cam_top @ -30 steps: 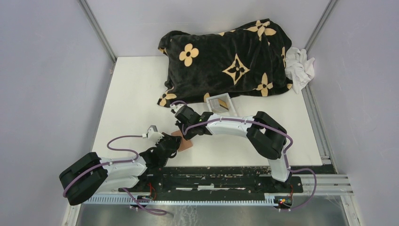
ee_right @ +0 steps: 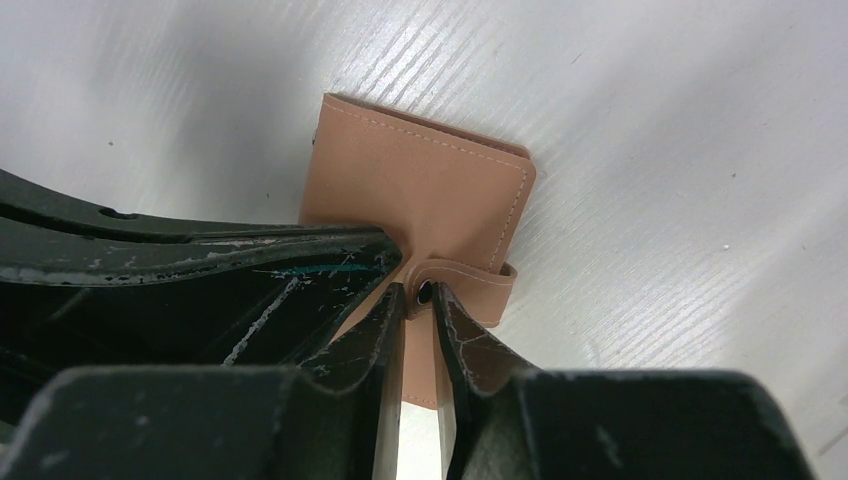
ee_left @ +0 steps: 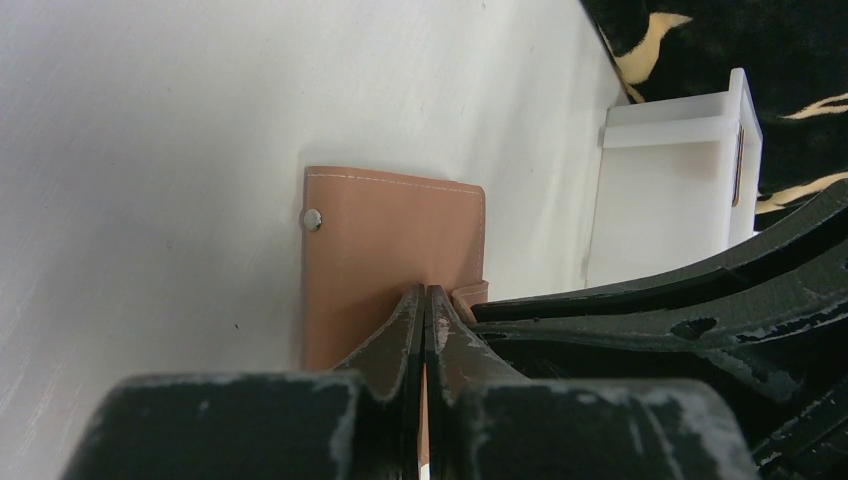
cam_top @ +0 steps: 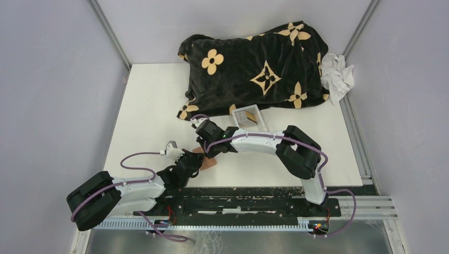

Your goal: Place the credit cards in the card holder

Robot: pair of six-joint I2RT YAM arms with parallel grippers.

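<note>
A brown leather card holder (cam_top: 209,163) (ee_left: 390,230) (ee_right: 420,180) with a snap stud and strap lies on the white table. My left gripper is shut at the holder, its fingertips on the leather; the exact part between them is hidden. My right gripper is at the strap (ee_right: 470,285), fingertips slightly apart on either side of the strap's end by a dark snap. Both grippers crowd over the holder in the top view (cam_top: 209,153).
A white plastic tray (cam_top: 249,119) with something yellowish inside stands behind the right arm, against a dark patterned blanket (cam_top: 254,69). A white cloth (cam_top: 336,76) lies at the back right. The table's left side is clear.
The right gripper has shifted very slightly down toward the front since a second ago. The left arm has not visibly moved.
</note>
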